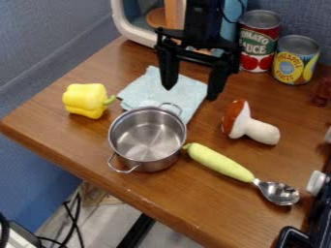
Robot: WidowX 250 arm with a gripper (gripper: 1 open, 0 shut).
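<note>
My black gripper [193, 68] hangs at the upper centre, its two fingers spread apart with nothing visible between them, above the back part of a folded light-blue cloth [155, 89]. A steel pot [147, 140] stands at the cloth's front. A yellow pepper [85, 100] lies to the left, a red-capped mushroom [253, 126] to the right. A metal spoon with a yellow-green handle [220, 164] lies at the front right.
A red can [258, 48] and a yellow can [296, 60] stand at the back right. A pale blue rack [132, 19] is behind the gripper. Dark items crowd the right edge; the front-left table [65, 134] is bare.
</note>
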